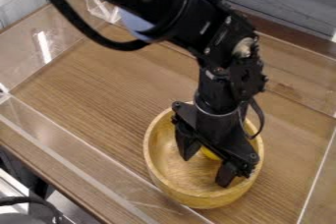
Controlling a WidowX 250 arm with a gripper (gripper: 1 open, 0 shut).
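My black gripper (210,151) reaches down into a yellow bowl (184,186) in the lower middle of the camera view, its fingers apart. A small yellow object (207,153) inside the bowl is partly hidden between and behind the fingers; I cannot tell whether they touch it.
The wooden tabletop (105,81) is clear to the left and right of the bowl. A ledge runs along the back. Clear plastic edges and a black cable lie at the left side.
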